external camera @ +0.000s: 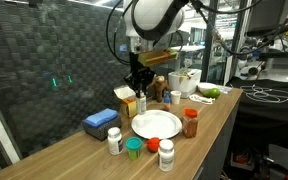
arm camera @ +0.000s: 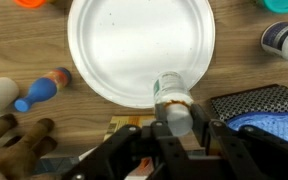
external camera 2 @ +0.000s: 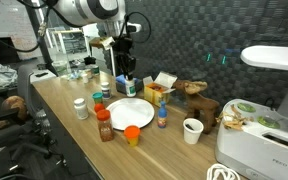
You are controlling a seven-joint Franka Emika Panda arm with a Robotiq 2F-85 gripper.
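A small white bottle (external camera: 141,104) with a printed label hangs upright from my gripper (external camera: 139,92), which is shut on its white cap (arm camera: 179,121). In the second exterior view the bottle (external camera 2: 130,87) appears over the back part of the round white plate (external camera 2: 134,112). From the wrist, the bottle's body overlaps the rim of the plate (arm camera: 124,45); whether it touches anything below, I cannot tell. Bare plate surface shows, with nothing lying on it.
Left of the plate stand a white bottle (external camera: 115,140) and a green-lidded jar (external camera: 134,148). A red-lidded jar (external camera: 190,123) is at its right. Behind are a dark blue box (external camera: 102,122), an open yellow carton (external camera: 127,101) and a blue bottle (external camera 2: 162,115).
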